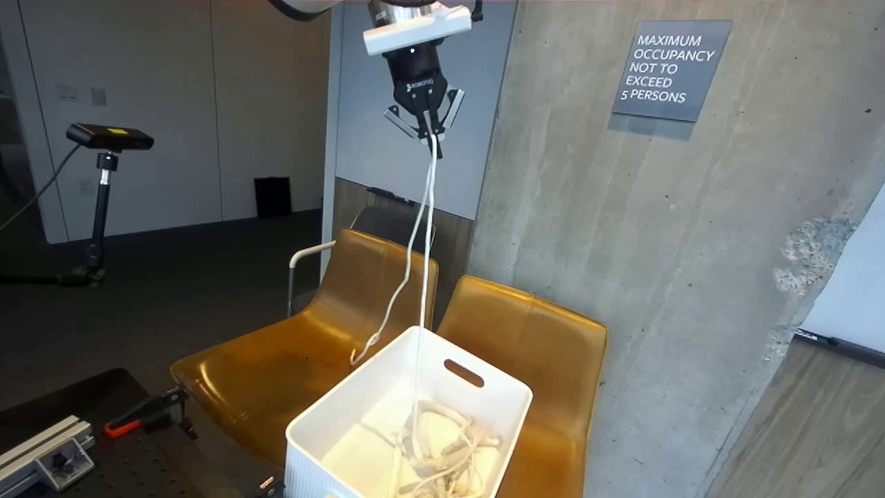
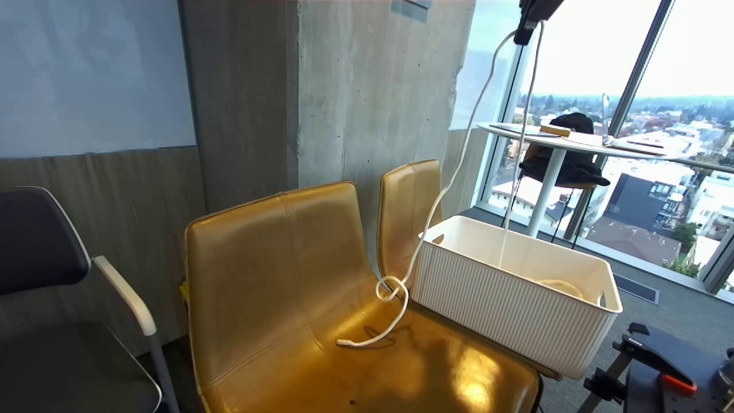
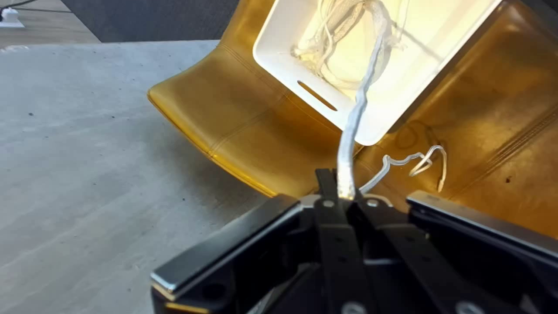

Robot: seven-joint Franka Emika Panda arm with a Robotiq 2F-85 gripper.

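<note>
High above the white bin, my gripper (image 1: 433, 148) is shut on a white cable (image 1: 429, 224). From the fingers one length of cable runs down into the bin (image 2: 475, 275), where more cable lies coiled (image 1: 452, 452). The other length hangs outside the bin; in the second exterior view its loose end (image 2: 354, 343) rests on the brown chair seat (image 2: 309, 371) after a small loop. The wrist view shows the cable (image 3: 348, 151) coming out between the fingertips of the gripper.
The bin stands on one brown chair, beside another, with a chair back (image 1: 531, 340) behind it. A concrete wall (image 1: 664, 249) rises close behind the chairs. At the front left is a dark table (image 1: 124, 465) with a clamp (image 1: 145, 411). A camera on a stand (image 1: 108, 137) is at the left.
</note>
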